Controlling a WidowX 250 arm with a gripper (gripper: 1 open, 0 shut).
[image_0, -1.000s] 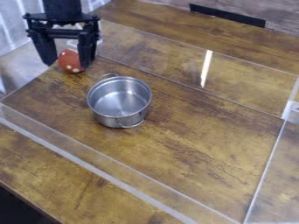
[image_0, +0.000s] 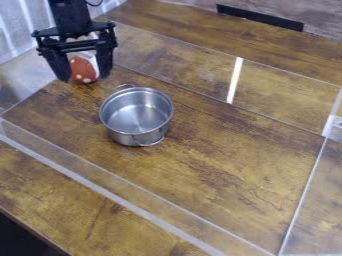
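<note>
The black gripper (image_0: 74, 50) hangs at the upper left of the camera view, open, over a red round object (image_0: 84, 70) with pale marks that rests on the wooden surface. Part of that object is hidden behind the gripper; whether they touch I cannot tell. A steel pot (image_0: 136, 116) with side handles stands to the right and nearer, apart from the gripper.
The wooden tabletop (image_0: 241, 160) is clear to the right and in front. Clear or pale edges run along its left, front and right sides. A dark slot (image_0: 262, 18) lies at the back.
The gripper has shifted slightly and turned, its fingers now appearing closer over the red object. The pot and the red object have not visibly moved.
</note>
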